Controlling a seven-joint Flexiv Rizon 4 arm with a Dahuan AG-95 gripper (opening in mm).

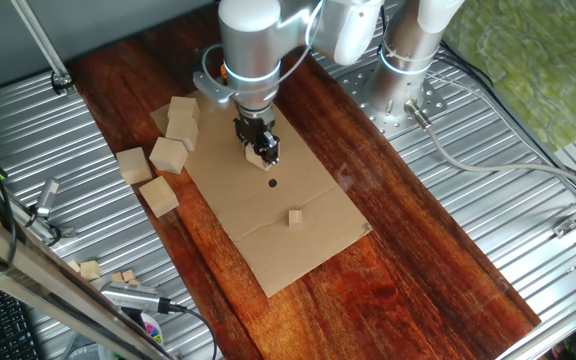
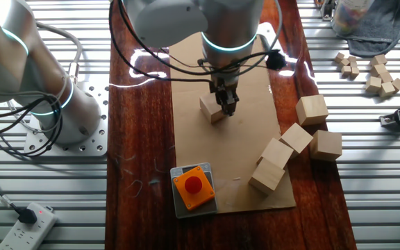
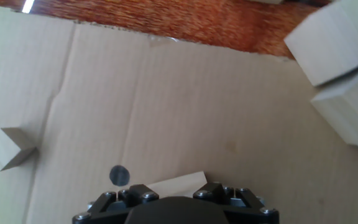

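A light wooden block point(image 2: 212, 108) sits at my gripper point(image 2: 226, 104) over the cardboard sheet, partly hidden behind the dark fingers. Seen in exterior view 1, the gripper point(image 1: 258, 148) points down, with the block point(image 1: 259, 157) just under and beside its tips. The wrist view shows the gripper with its fingers apart and a slanted strip of the block point(image 3: 180, 184) showing between them. Whether the fingers press on the block cannot be made out. A small wooden cube point(image 1: 295, 217) stands alone on the cardboard point(image 1: 268, 265), near a black dot point(image 1: 273, 183).
Several larger wooden blocks point(image 1: 169, 155) cluster along one edge of the cardboard. An orange box with a red button point(image 2: 194, 185) stands at another corner. Small blocks point(image 2: 380, 85) lie off the wooden board. The cardboard around the small cube is mostly clear.
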